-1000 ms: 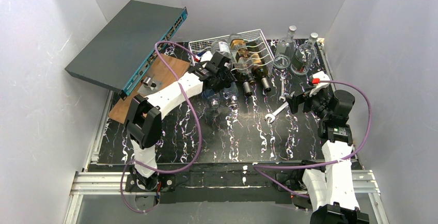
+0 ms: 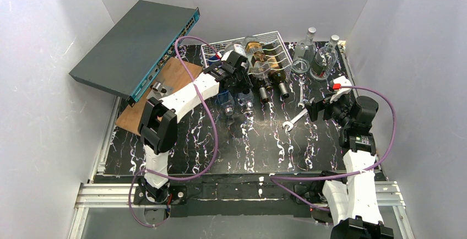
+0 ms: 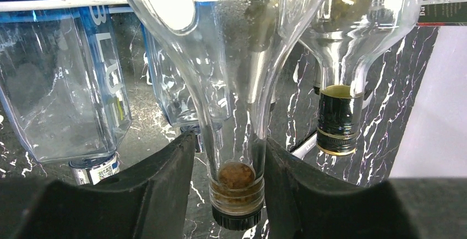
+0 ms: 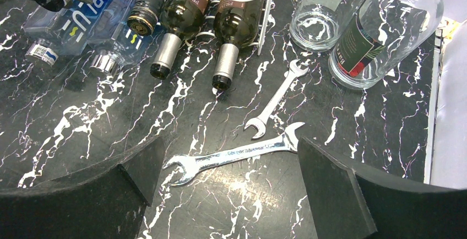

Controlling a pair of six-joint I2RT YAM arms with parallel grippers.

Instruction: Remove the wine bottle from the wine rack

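Observation:
A white wire rack holds several bottles at the back centre. My left gripper is over it, fingers part open on either side of the neck of a clear, corked bottle; whether they touch it is unclear. A bottle with a black cap lies to its right, and blue-labelled bottles to its left. Two dark wine bottles with silver necks lie at the rack's right end. My right gripper stands open above the counter, nothing between its fingers.
Two upright glass bottles stand right of the rack. Two wrenches lie on the marble counter. A wooden board and a large grey flat case are at the left. The front middle counter is clear.
The left arm and gripper have shifted slightly to the right over the rack, and its cable moved with it. The right arm and the bottles show no visible change.

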